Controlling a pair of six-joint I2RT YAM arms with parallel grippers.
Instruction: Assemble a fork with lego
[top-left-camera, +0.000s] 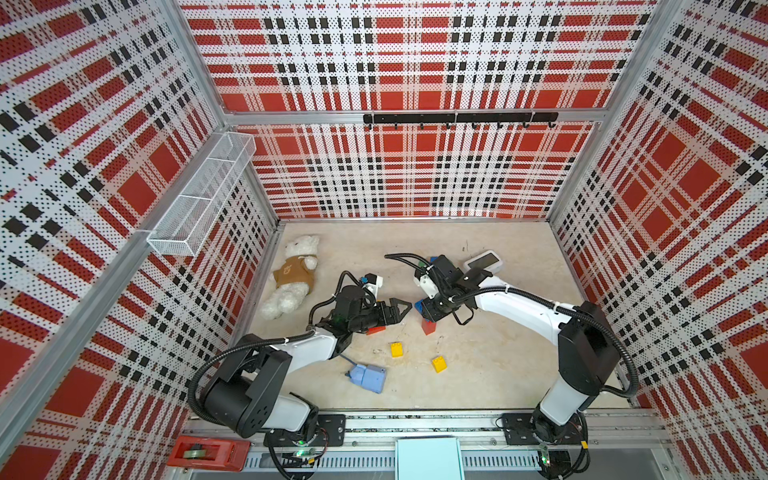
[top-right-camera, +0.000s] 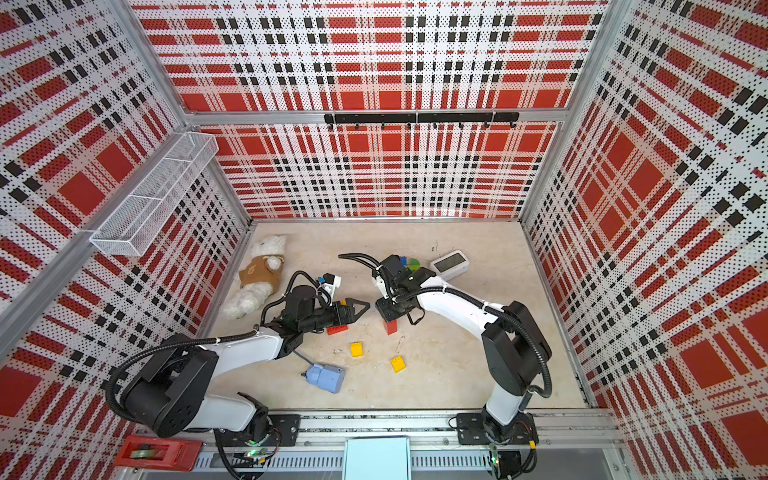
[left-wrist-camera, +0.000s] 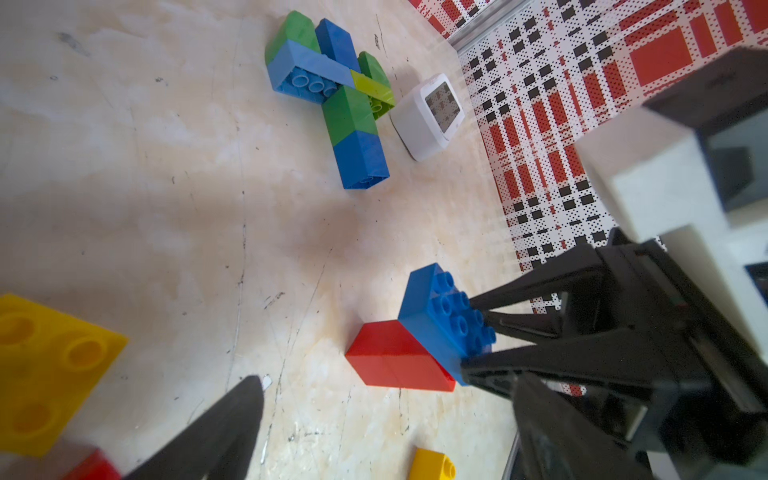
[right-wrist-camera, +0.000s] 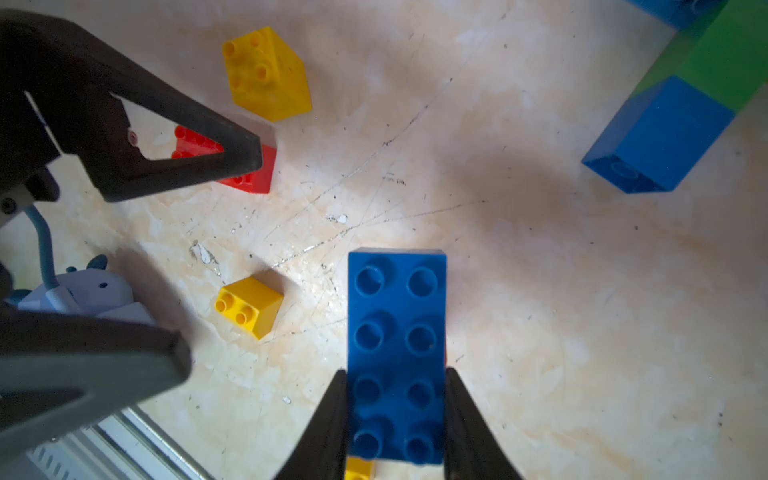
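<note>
In the left wrist view, a blue brick (left-wrist-camera: 441, 316) with studs showing is joined to a red brick (left-wrist-camera: 400, 356). My right gripper is shut on the blue brick, one finger on each long side; from its own wrist view the red brick is almost wholly hidden beneath. To the left of this pair, my left gripper stands open, nothing between its fingers. Behind lies a joined piece of blue, green and lime bricks (left-wrist-camera: 349, 112). Loose on the table are yellow bricks (right-wrist-camera: 268, 76) and another red brick (right-wrist-camera: 256, 176).
Beside the joined piece stands a white device with a dark screen (left-wrist-camera: 432, 116). A light-blue toy (top-left-camera: 367, 377) lies at the front, and a teddy bear (top-left-camera: 293, 276) at the left. Table space on the right is clear.
</note>
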